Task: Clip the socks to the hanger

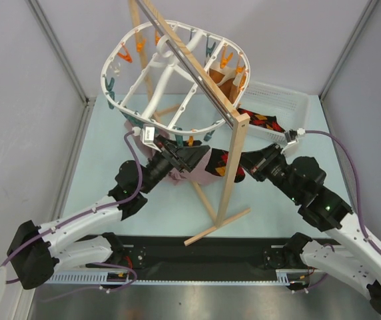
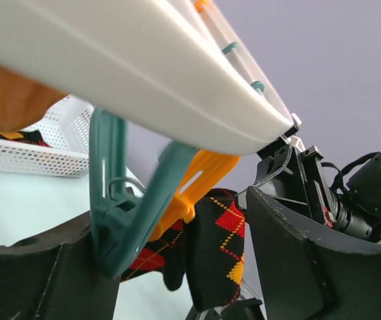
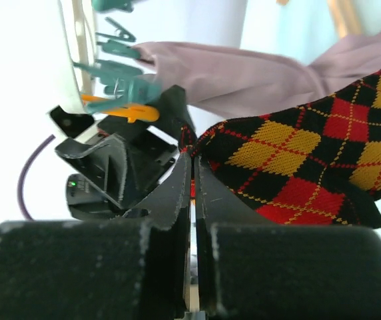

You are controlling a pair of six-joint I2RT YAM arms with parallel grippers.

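Observation:
A black argyle sock (image 3: 297,160) with red and yellow diamonds hangs from my right gripper, which is shut on its edge. In the top view it is at the right of my left gripper (image 1: 192,156), beside the wooden post. My left gripper stands open just below the white hanger ring (image 2: 150,63), around a teal clip (image 2: 134,223) and an orange clip (image 2: 200,180). The sock shows behind those clips in the left wrist view; whether a clip holds it I cannot tell. Pink cloth (image 3: 237,77) hangs behind the sock.
The wooden stand (image 1: 227,187) stands between my arms, its foot on the pale table (image 1: 97,187). A white basket (image 1: 284,97) with another patterned sock (image 1: 260,120) sits at the back right. The table's front and right are mostly clear.

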